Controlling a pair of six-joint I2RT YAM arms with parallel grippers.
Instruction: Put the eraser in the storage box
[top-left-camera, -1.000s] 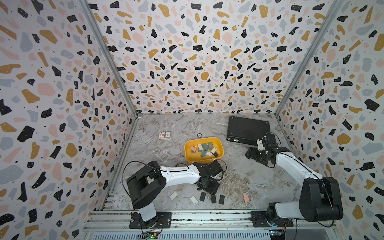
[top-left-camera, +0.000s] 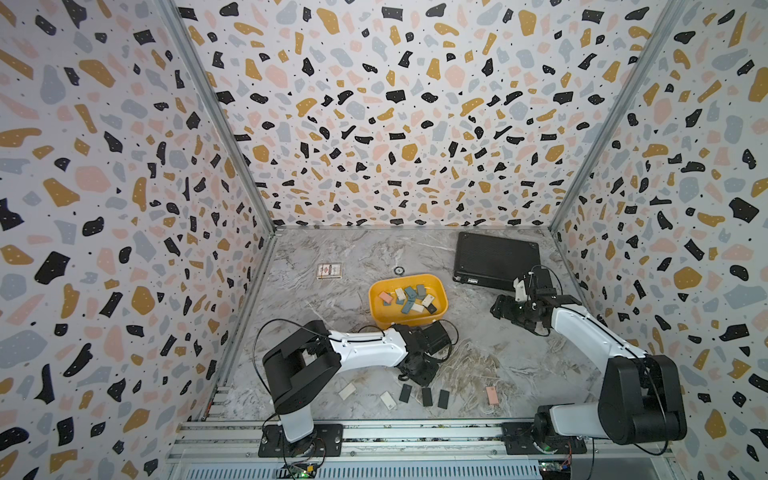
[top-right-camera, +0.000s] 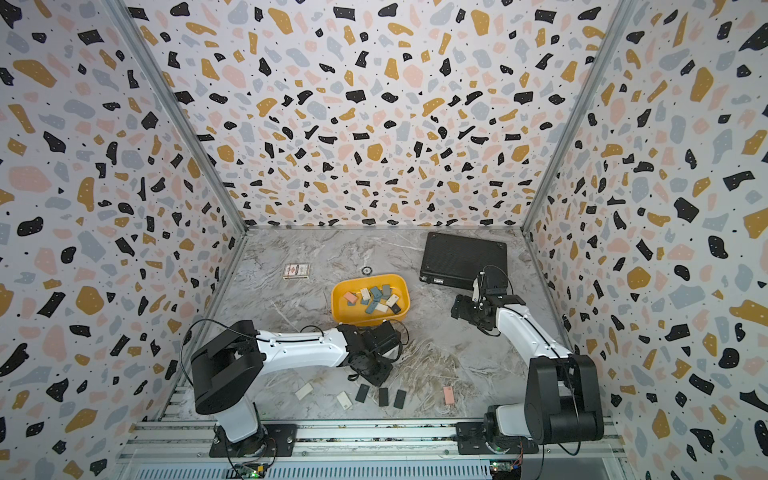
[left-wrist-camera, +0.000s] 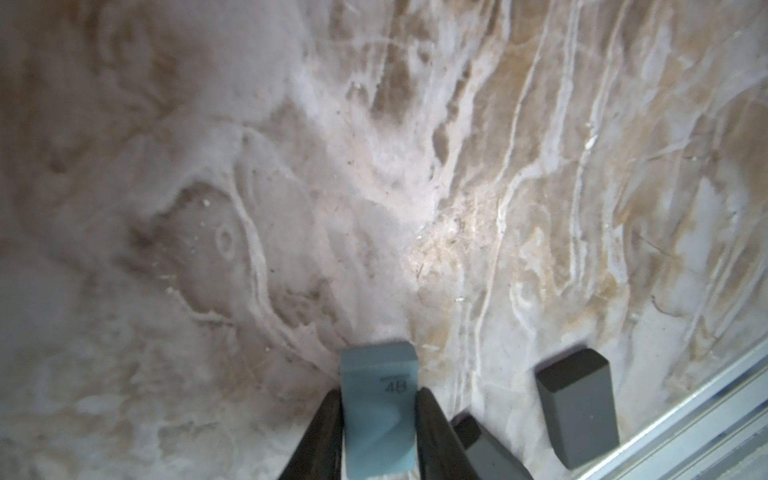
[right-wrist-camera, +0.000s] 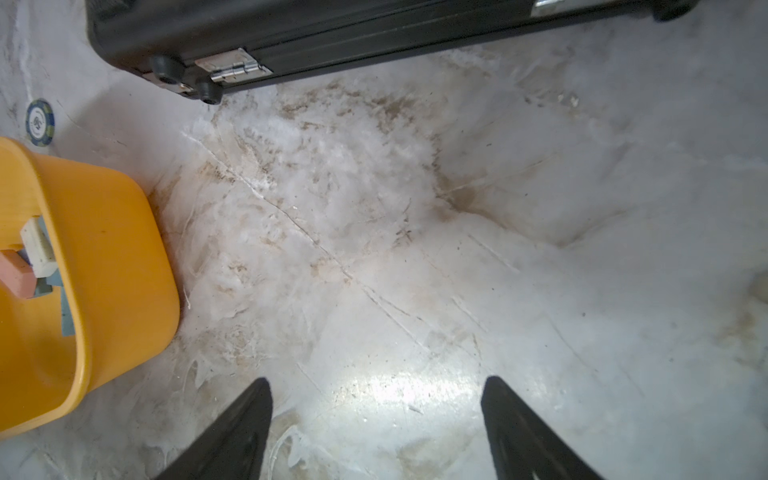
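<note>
A blue-grey eraser marked "4B" sits between the fingers of my left gripper, shut on its two long sides, in the left wrist view. Whether the eraser touches the tabletop is hard to tell. From above, my left gripper is low near the front of the table, hiding its eraser. The yellow storage box is just behind that arm, with several erasers inside. My right gripper stands open over bare tabletop, right of the storage box and in front of the black case.
Loose erasers lie along the front edge: dark ones, white ones and a pink one. Two grey erasers are near the left fingers. A black case, a card box and a chip are farther back.
My left arm and gripper have shifted slightly to the right, uncovering a little more of the middle dark eraser. The right arm and the storage box have stayed still.
</note>
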